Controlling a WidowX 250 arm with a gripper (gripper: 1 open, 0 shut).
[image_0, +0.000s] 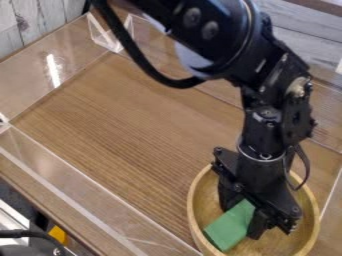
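Observation:
At the lower right of the camera view a round tan bowl (291, 239) holds a green object (230, 225). The black robot gripper (251, 200) reaches down into the bowl and is shut on the green object, whose upper end is covered by the fingers.
The wooden table (120, 130) is bare across the middle and left. A clear plastic wall runs along its left and front edges. A white clear stand (114, 30) is at the back left, and pale wooden boards line the back right.

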